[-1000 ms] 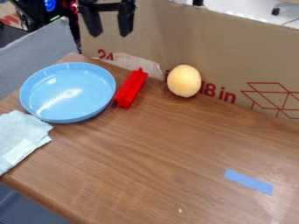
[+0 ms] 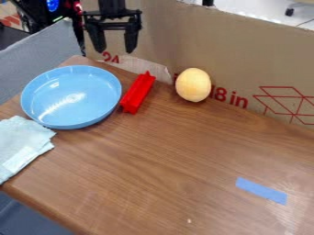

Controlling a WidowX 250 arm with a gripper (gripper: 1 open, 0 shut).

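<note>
My black gripper [image 2: 114, 40] hangs high at the back left, in front of the cardboard backdrop, with its two fingers apart and nothing seen between them. Below it on the wooden table are a light blue plate [image 2: 72, 95], a red elongated object [image 2: 138, 93] just right of the plate, and a pale yellow round object [image 2: 193, 84] farther right, near the cardboard.
A folded pale cloth [image 2: 18, 147] lies at the left edge. A strip of blue tape [image 2: 262, 191] is on the right front. The cardboard wall [image 2: 245, 64] bounds the back. The middle and front of the table are clear.
The gripper has shifted slightly, appearing a little lower than before. The objects on the table have not moved.
</note>
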